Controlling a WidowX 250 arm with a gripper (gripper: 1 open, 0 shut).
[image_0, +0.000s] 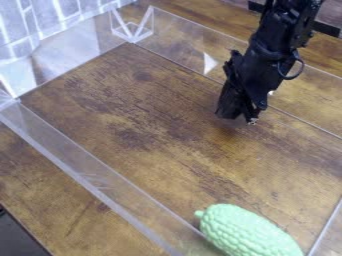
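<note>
The black robot gripper (243, 106) hangs low over the wooden board in the upper right, its fingertips pointing down near the surface. It looks shut, with nothing visible between the fingers. A small white object behind the gripper is mostly hidden and too small to identify. A pale green, bumpy corn-like toy (249, 232) lies at the bottom right, well apart from the gripper.
Clear plastic walls (83, 170) edge the wooden work surface (140, 130), whose middle and left are bare. A white curtain-like cloth (47, 25) is at the top left.
</note>
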